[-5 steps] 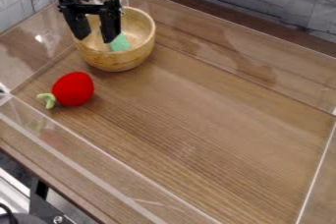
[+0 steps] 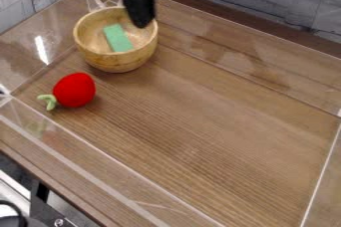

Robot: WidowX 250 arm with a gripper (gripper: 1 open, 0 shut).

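Observation:
My gripper (image 2: 136, 12) is at the top edge, just above the back rim of a wooden bowl (image 2: 115, 63); it is dark and only partly in frame, with its fingertips hard to make out. A pale green block (image 2: 118, 38) lies inside the bowl. A red tomato-like object with a green stem (image 2: 76, 90) rests on the table (image 2: 213, 141) in front of the bowl, to the lower left.
The wooden table is clear across the middle, right and front. A raised edge (image 2: 16, 32) and a pale wall border the left and back left.
My gripper has risen and moved right toward the back of the bowl. The green block now shows more fully, in the same place in the bowl.

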